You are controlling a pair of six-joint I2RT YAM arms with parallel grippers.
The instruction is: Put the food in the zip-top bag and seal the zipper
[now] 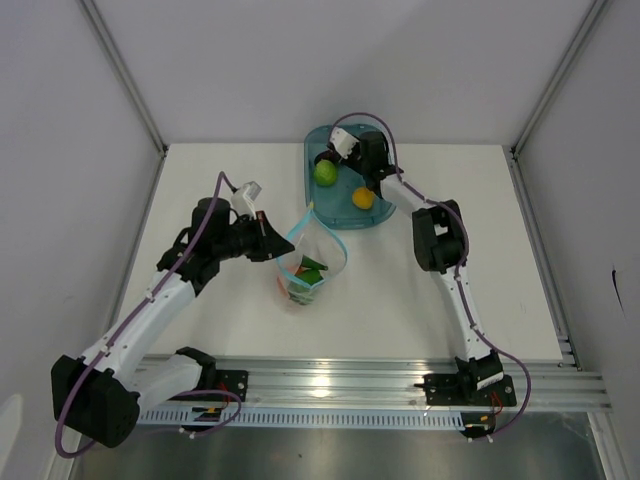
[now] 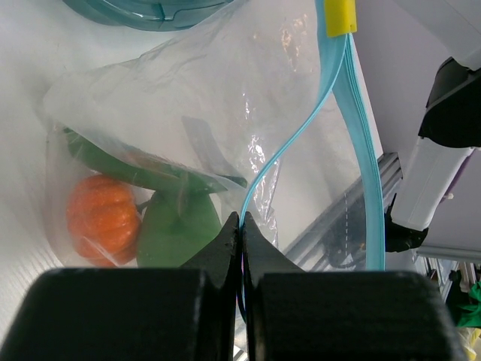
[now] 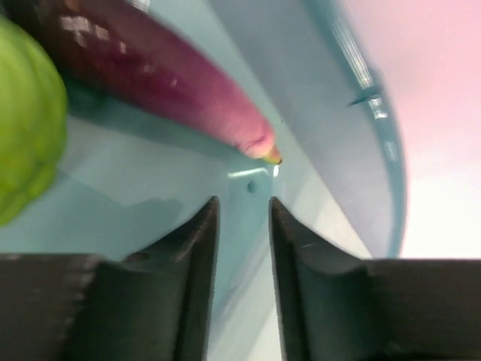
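A clear zip top bag (image 1: pixel 318 245) with a blue zipper edge stands open in the middle of the table. Its slider (image 2: pixel 340 16) is yellow. Inside the bag are an orange pumpkin-like piece (image 2: pixel 102 218) and green pieces (image 2: pixel 176 229). My left gripper is shut on the bag's blue rim, a thin strip passing between its fingertips. Over the teal basket (image 1: pixel 315 200), my right gripper is open, nothing between its fingers. A purple eggplant (image 3: pixel 173 75) lies ahead of those fingertips, its narrow end near the basket wall, not touched.
Also in the basket are a green round vegetable (image 1: pixel 325 173) and an orange fruit (image 1: pixel 363 198). The basket's wall (image 3: pixel 323 143) rises close by the right fingers. Free table lies to the right of the right arm and left of the basket.
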